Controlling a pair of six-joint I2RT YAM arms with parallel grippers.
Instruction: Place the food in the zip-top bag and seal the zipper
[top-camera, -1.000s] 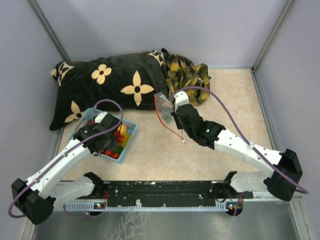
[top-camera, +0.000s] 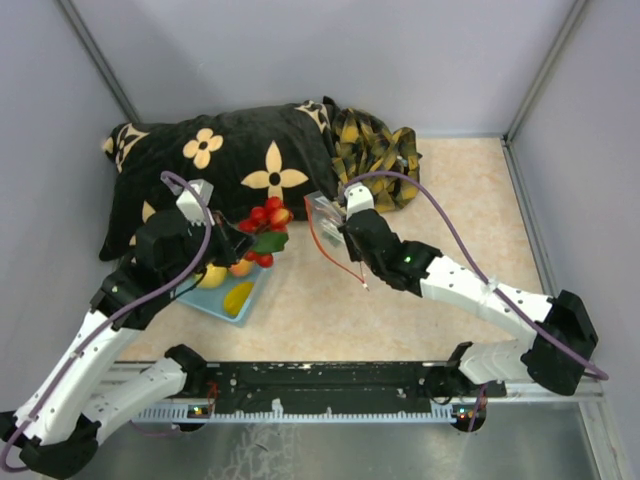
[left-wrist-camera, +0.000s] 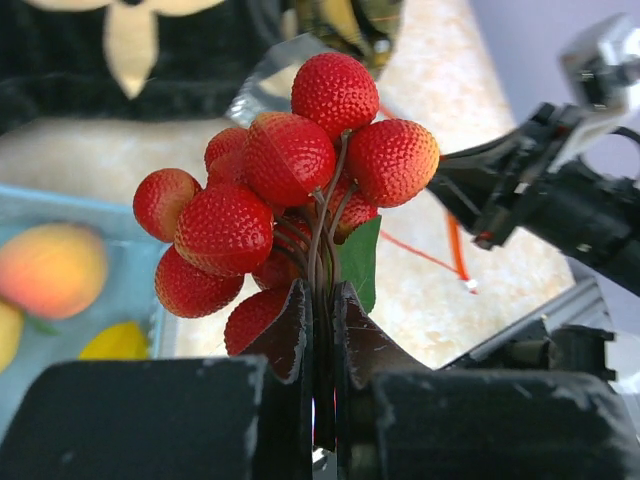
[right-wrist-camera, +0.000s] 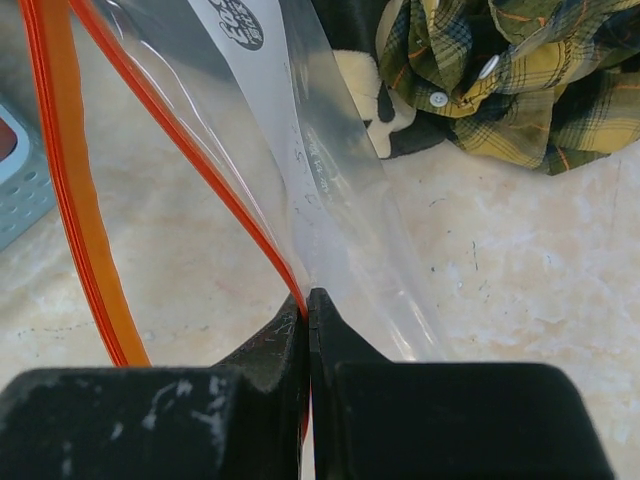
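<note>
A bunch of red lychees (left-wrist-camera: 250, 200) on brown stems, with a green leaf (top-camera: 270, 242), is held up by my left gripper, which is shut on the stems. The bunch hangs at the right side of the blue basket, clear of it, with the bag a short way to its right. The clear zip top bag (right-wrist-camera: 340, 190) has an orange-red zipper edge (right-wrist-camera: 200, 155). My right gripper is shut on that edge, and the zipper strip (right-wrist-camera: 80, 210) bows away on the left, so the mouth gapes.
The blue basket (top-camera: 238, 318) stands at the left with a peach (left-wrist-camera: 55, 270) and a yellow fruit (top-camera: 238, 297) inside. A dark flowered pillow (top-camera: 225, 160) and a plaid cloth (top-camera: 375, 150) lie along the back. Front middle of the table is bare.
From low over the basket, my left gripper has risen with the lychee bunch and swung right, toward the bag. The right arm and the bag have barely shifted.
</note>
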